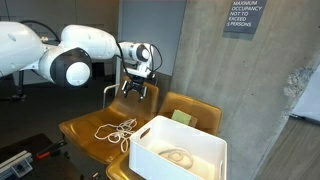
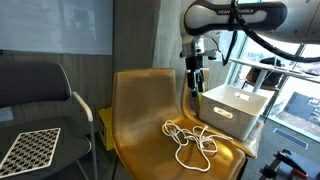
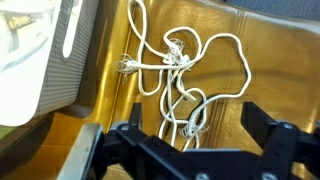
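Note:
A white rope (image 1: 117, 131) lies in loose loops on the seat of a brown chair (image 1: 85, 139). From above, the wrist view shows the rope (image 3: 175, 62) tangled at its middle, with a frayed end (image 3: 128, 65) at the left. My gripper is open above the rope, and nothing is between its fingers. In the second exterior view the gripper (image 2: 194, 86) hangs pointing down, well clear of the rope (image 2: 190, 138). A white box (image 1: 180, 150) stands beside the chair seat with another coil of rope (image 1: 177, 157) inside.
A green block (image 1: 181, 117) rests against the second chair's backrest (image 1: 199, 112) behind the box. The chair's backrest (image 2: 140, 100) rises behind the seat. A dark chair holding a checkered board (image 2: 36, 139) stands off to the left.

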